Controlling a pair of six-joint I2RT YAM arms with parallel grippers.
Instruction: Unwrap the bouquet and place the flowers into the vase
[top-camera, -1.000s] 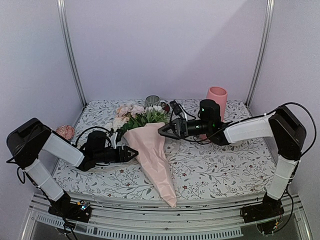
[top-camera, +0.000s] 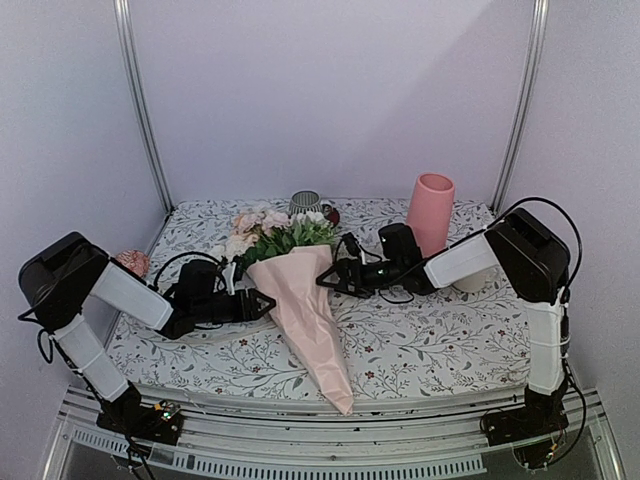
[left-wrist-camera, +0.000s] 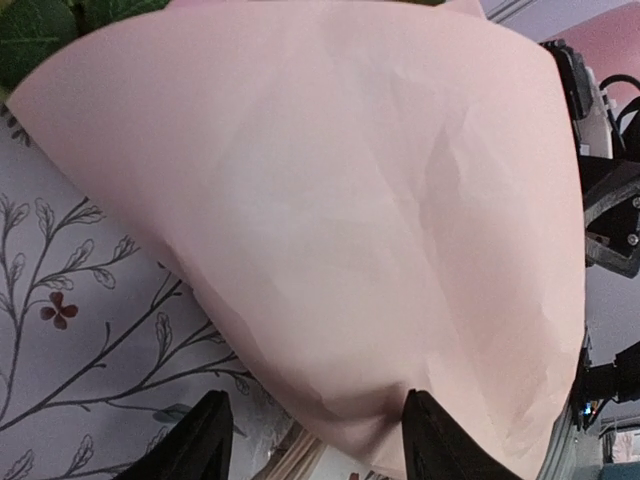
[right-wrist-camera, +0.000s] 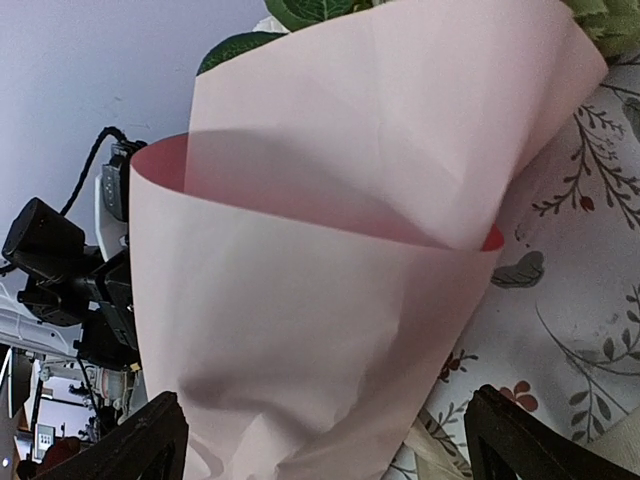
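Observation:
The bouquet lies on the patterned cloth: pale pink and white flowers (top-camera: 262, 218) with green leaves at the back, and a pink paper wrap (top-camera: 305, 300) tapering towards the front edge. At the wrap's left side is my left gripper; its fingers stand some way apart, one against the creased paper, with cloth and thin stems showing in the gap. Whether it grips the wrap cannot be told. My right gripper is open at the wrap's right side, with paper in view between its fingers. The tall pink vase (top-camera: 431, 215) stands upright at the back right.
A striped cup (top-camera: 305, 202) stands behind the flowers. A round pink patterned object (top-camera: 133, 263) sits at the left edge. A pale round object (top-camera: 470, 282) is partly hidden beneath the right arm. The cloth at front right is bare.
My right gripper has come lower and forward at the wrap's right side. The bouquet shows no clear movement.

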